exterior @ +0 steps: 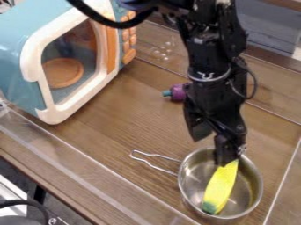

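My black gripper [223, 145] hangs just above a steel pot [245, 198] at the lower right, its fingers open over the pot's upper part. A yellow object with a green tip [220, 186], banana-like, lies inside the pot, below the fingers. The pot's wire handle reaches out to the left.
A blue and white toy microwave [49, 105] with an orange side stands at the upper left. A purple object [178, 93] lies behind the arm. The wooden counter between microwave and pot is clear. Its front edge runs along the lower left.
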